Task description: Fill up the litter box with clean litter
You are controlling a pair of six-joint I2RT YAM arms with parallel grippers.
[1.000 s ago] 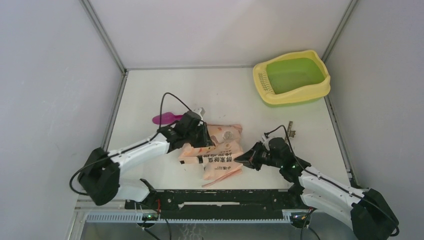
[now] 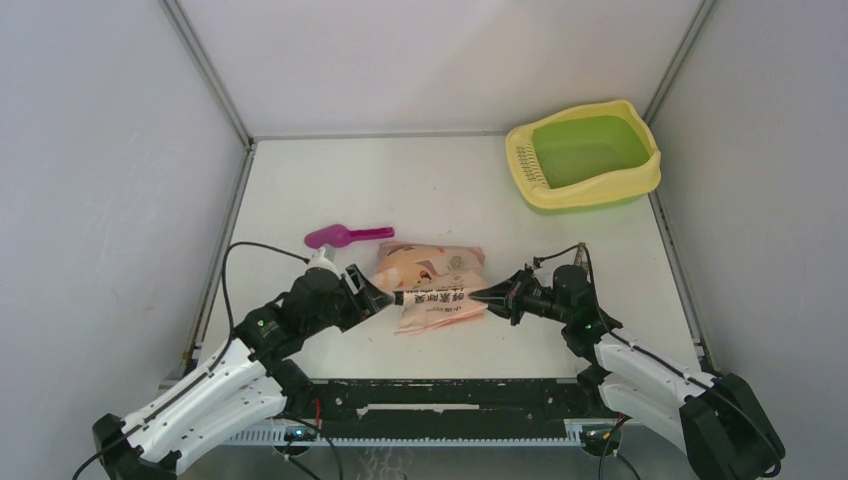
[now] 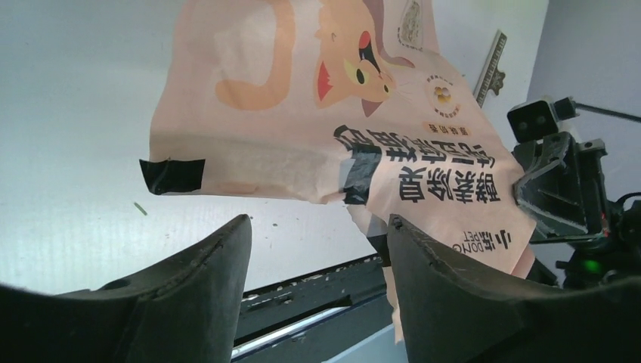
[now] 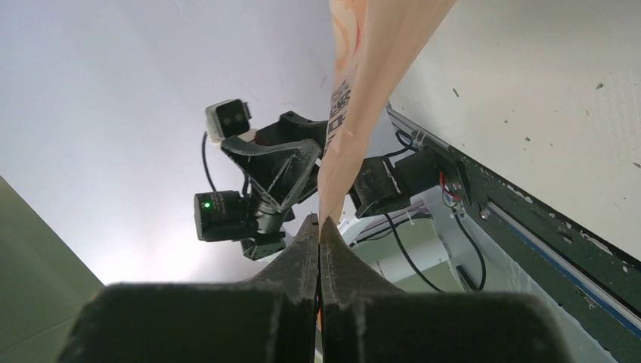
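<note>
The pink litter bag [image 2: 430,265] with a cat print lies mid-table, its near end raised between my two arms. In the right wrist view, my right gripper is shut on a thin fold of the litter bag [image 4: 363,98]. Facing the bag's other side, my left gripper has its fingers parted. The bag's dark-taped edge [image 3: 173,176] runs just beyond those fingertips, and the left wrist view shows nothing pinched between them. At the back right stands the yellow litter box [image 2: 525,165], with only its bare green floor [image 2: 592,150] visible inside.
A magenta scoop [image 2: 345,235] lies left of the bag, close to my left arm. A small metal piece [image 3: 490,69] rests on the table behind the right gripper. Clear white tabletop [image 2: 430,185] stretches behind the bag.
My left gripper has drawn back leftward from over the bag. The bag's near edge has risen and shifted. My right gripper has moved up a little, keeping its hold.
</note>
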